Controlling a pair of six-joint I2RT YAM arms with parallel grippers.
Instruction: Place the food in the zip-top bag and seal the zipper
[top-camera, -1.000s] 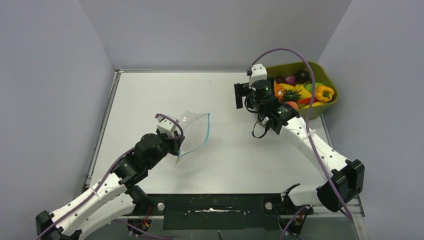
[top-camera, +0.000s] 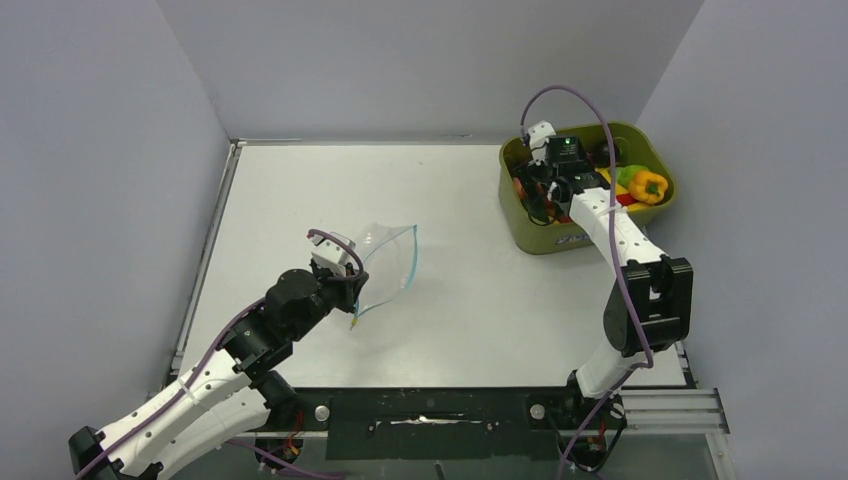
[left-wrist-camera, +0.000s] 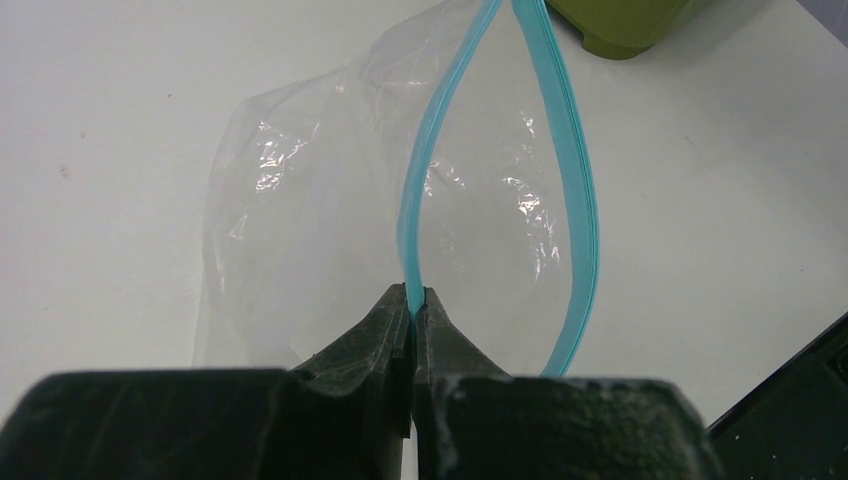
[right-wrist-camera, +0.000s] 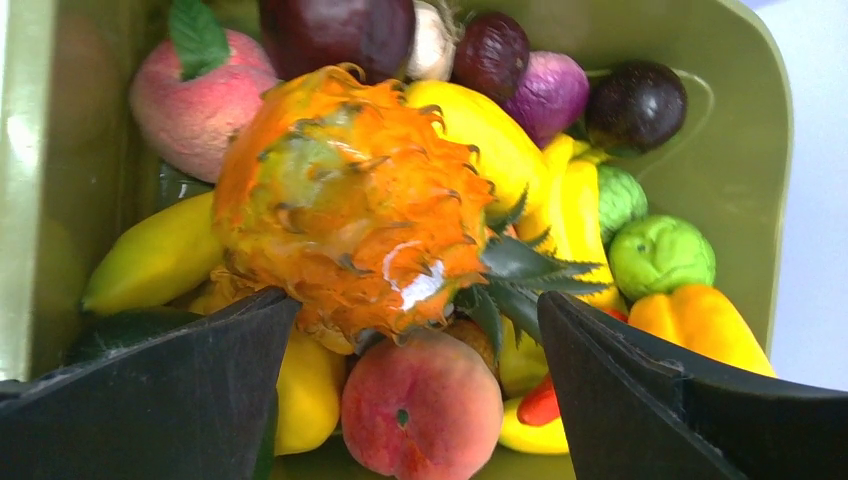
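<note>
A clear zip top bag (top-camera: 388, 262) with a blue zipper edge stands open at mid-left of the table. My left gripper is shut on one side of the blue zipper strip (left-wrist-camera: 416, 190); the other side bows away, so the mouth gapes. At the back right, my right gripper is open over the food bin. Between and just beyond its fingers lie an orange spiky fruit (right-wrist-camera: 350, 200) with green leaves and a peach (right-wrist-camera: 425, 405). Nothing is gripped there. The arm hides part of the bin in the top view.
The green bin (top-camera: 520, 215) has raised walls and is full of mixed food, including a yellow pepper (top-camera: 648, 187), a green cabbage (right-wrist-camera: 662, 252), an eggplant (right-wrist-camera: 340, 30) and another peach (right-wrist-camera: 195, 100). Clear white table (top-camera: 470, 300) lies between bag and bin.
My right gripper has travelled right from beside the bin's left wall to over the food inside. The left gripper and the bag have hardly moved.
</note>
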